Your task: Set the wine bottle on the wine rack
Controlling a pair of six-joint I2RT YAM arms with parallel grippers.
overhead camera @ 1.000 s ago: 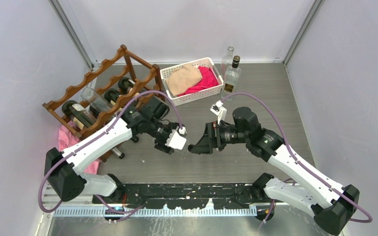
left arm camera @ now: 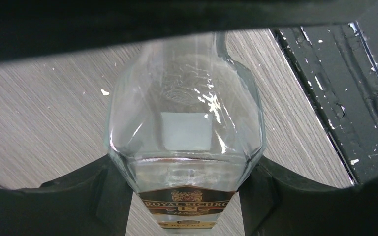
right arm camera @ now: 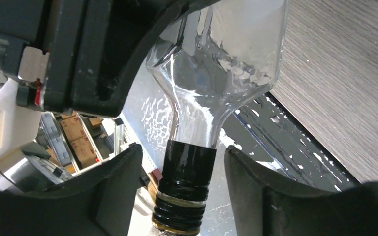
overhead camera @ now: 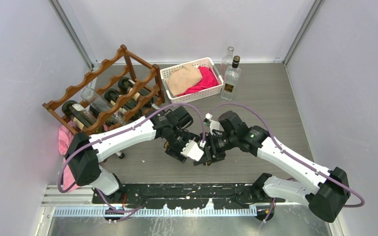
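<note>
A clear glass bottle with a dark label (left arm camera: pixel 187 202) and a black capped neck (right arm camera: pixel 189 164) is held up between my two arms. My left gripper has its fingers against both sides of the bottle's body. Around the neck my right gripper stands open, a gap showing on either side of the black cap. In the top view the arms hide nearly all of this bottle. Far left, the wooden wine rack (overhead camera: pixel 129 66) carries several bottles, among them a clear one (overhead camera: pixel 97 100) in the lower row; the upper row is empty.
A white basket (overhead camera: pixel 197 97) with beige and pink cloths is behind the arms. Two clear bottles stand upright right of it, the nearer one (overhead camera: pixel 230 81) dark-capped. A pink cloth (overhead camera: pixel 65 141) lies by the rack. The table's right side is free.
My left gripper has moved right and toward the front, up against the right one. The right gripper has shifted slightly left and forward. The dark cap that showed a second ago is now mostly covered.
</note>
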